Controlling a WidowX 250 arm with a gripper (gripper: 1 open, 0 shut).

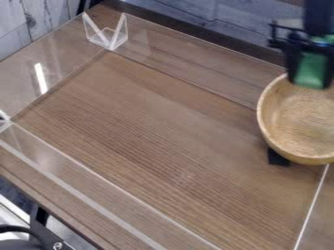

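Observation:
My gripper [303, 47] is blurred at the top right, shut on a green object [311, 68], which hangs above the back part of a round wooden bowl [300, 132]. The bowl sits at the right edge of the wooden table, partly cut off by the frame. Whether the green object touches the bowl cannot be told.
A clear acrylic stand [107, 31] stands at the back left. A dark block [278, 155] shows under the bowl's front left. The middle and front of the table are clear. A grey panelled wall runs along the back.

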